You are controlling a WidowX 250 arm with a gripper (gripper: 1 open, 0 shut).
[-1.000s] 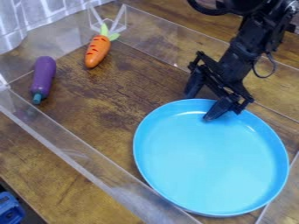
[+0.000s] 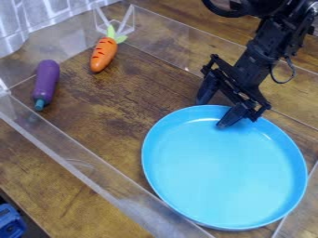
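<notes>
My black gripper (image 2: 231, 100) is low over the back rim of a large light blue plate (image 2: 224, 172), its fingertips at or on that rim. Whether it is open or shut, and whether anything is between its fingers, I cannot tell from this view.
A toy carrot (image 2: 103, 56) and a purple eggplant (image 2: 45, 82) lie on the wooden table (image 2: 137, 98) to the left. Clear walls border the area, and a blue object (image 2: 7, 223) sits at the lower left corner. Bare table lies between the vegetables and the plate.
</notes>
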